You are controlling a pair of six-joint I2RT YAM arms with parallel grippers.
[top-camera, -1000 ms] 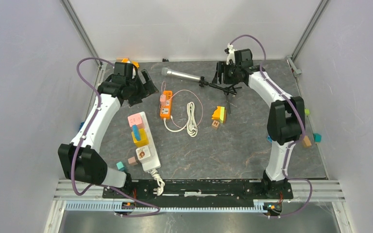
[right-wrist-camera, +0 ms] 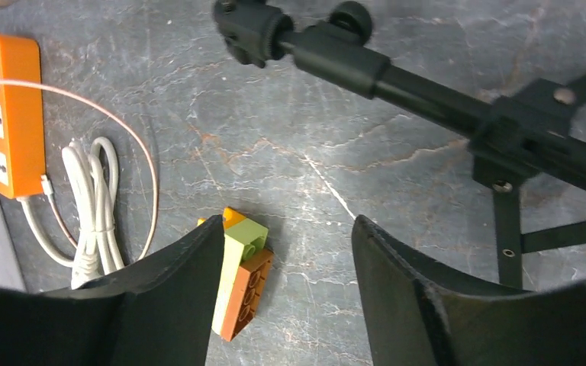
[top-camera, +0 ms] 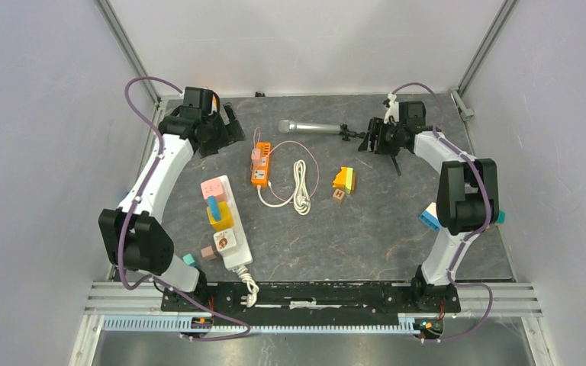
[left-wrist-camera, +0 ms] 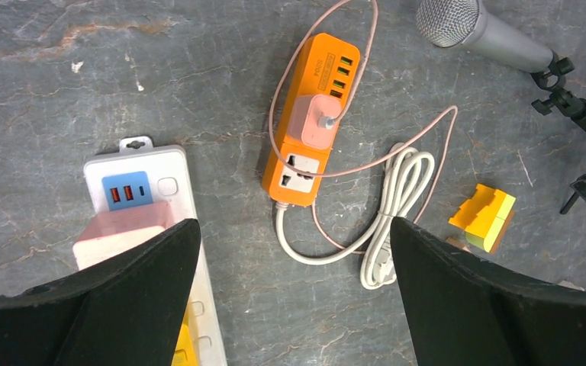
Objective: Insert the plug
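Observation:
An orange power strip (left-wrist-camera: 322, 72) lies on the grey table, a pink plug (left-wrist-camera: 314, 122) with a thin pink cable seated in it. The socket (left-wrist-camera: 299, 171) at its near end is empty. Beside it, a bundled white cord (left-wrist-camera: 408, 183) has its plug (left-wrist-camera: 381, 263) at the near end of the coil. In the left wrist view my left gripper stands wide open, nothing between its fingers, above the table near both strips. My right gripper is part open beside the microphone stand (right-wrist-camera: 427, 99), with bare table visible between its fingertips.
A white power strip (top-camera: 237, 229) at left carries a pink cube (top-camera: 213, 189), a yellow block (top-camera: 220, 216) and a white cube (top-camera: 226, 242). The grey microphone (top-camera: 313, 127) lies at the back. Colored blocks (top-camera: 344, 180) sit right of the cord. Front-centre table is clear.
The microphone and its stand have shifted right and turned more level. My right gripper has moved right and slightly toward the front. The left arm has shifted slightly; strips and cord stay put.

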